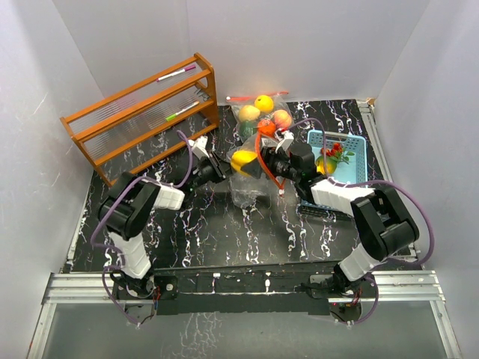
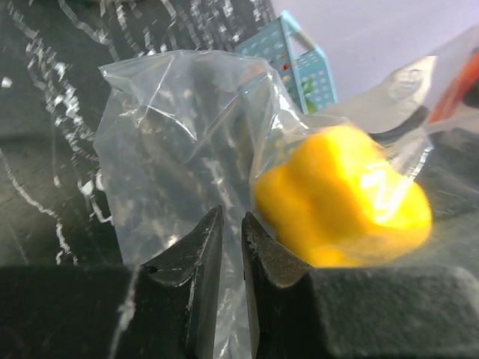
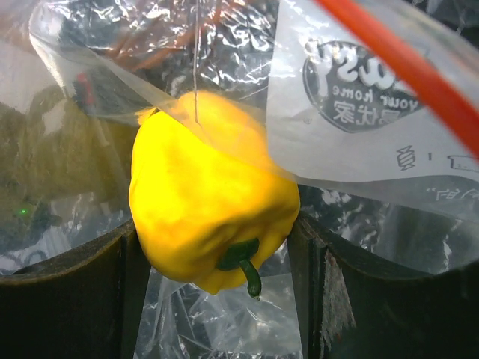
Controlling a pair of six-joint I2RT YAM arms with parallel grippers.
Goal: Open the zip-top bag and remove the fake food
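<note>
A clear zip bag (image 1: 247, 193) with an orange-red zip holds a yellow pepper, seen also as a blurred yellow shape in the left wrist view. My left gripper (image 1: 221, 169) is shut at the bag's left side, apparently pinching its clear plastic. My right gripper (image 1: 273, 153) is at the zip side, its fingers part open either side of the pepper, which sits under plastic film; whether it grips the pepper is unclear.
Another bag of fake fruit (image 1: 265, 106) lies at the back. A blue basket (image 1: 352, 172) with food stands at the right. A wooden rack (image 1: 133, 102) stands back left. The front of the table is clear.
</note>
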